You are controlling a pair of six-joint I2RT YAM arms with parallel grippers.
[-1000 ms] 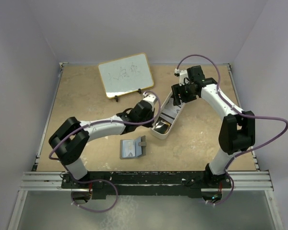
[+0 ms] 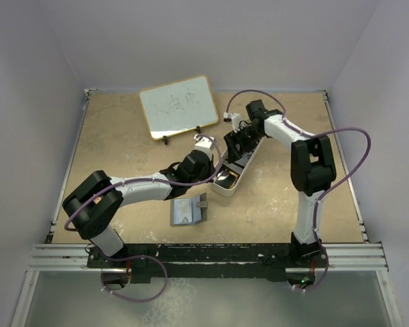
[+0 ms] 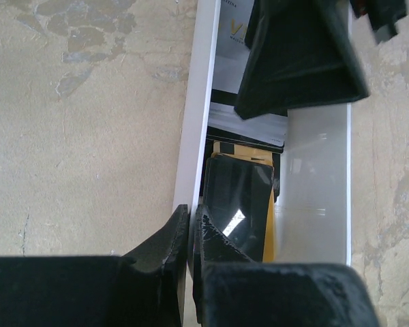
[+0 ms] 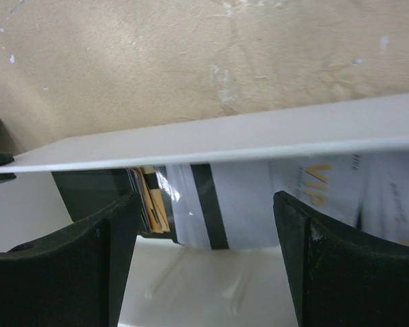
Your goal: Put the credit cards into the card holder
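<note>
A white box (image 3: 313, 197) stands slanted in the middle, holding credit cards: a black card (image 3: 237, 204) over gold ones at the near end, silver and white cards (image 4: 245, 204) farther along, one lettered VIP. My left gripper is shut at the box's left wall, the rim appearing to run under or between its fingertips. My right gripper hangs open over the silver cards inside the box. A blue-grey card holder (image 2: 189, 210) lies on the table below the box in the top view.
A whiteboard (image 2: 178, 105) lies at the back left with two small black clips below it. The table's left side and right front are clear.
My right gripper has moved left and down along the box over the cards. My left gripper has moved slightly left.
</note>
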